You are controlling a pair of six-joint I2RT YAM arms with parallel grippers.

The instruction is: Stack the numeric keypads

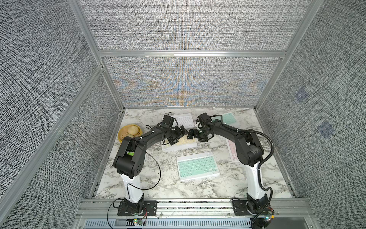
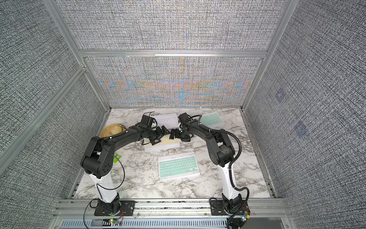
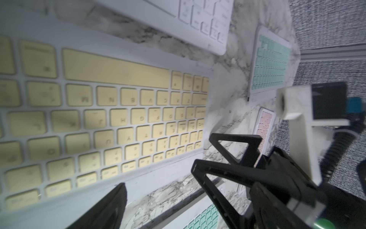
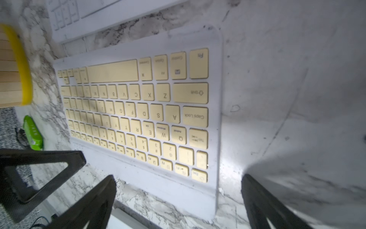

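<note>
Yellow-keyed keyboard (image 1: 180,144) lies crosswise in the middle of the table, flat and apart from the others. Over its left and middle part is my left gripper (image 1: 178,136), fingers spread, with nothing held between its fingers. My right gripper is open too, at the keyboard's right end, and its fingers (image 4: 263,202) hold nothing. Behind lies a white keyboard (image 1: 184,120); in front, a large mint-keyed one (image 1: 197,166). A smaller mint keyboard (image 2: 210,119) is at back right, and a pink one (image 3: 264,124) lies partly under the right arm.
A round yellow-rimmed basket (image 1: 121,134) with a bun (image 1: 133,130) stands at the left. A green object (image 2: 116,157) lies beside the left arm. My two grippers are very close together. Bare marble (image 1: 236,179) is free at front right.
</note>
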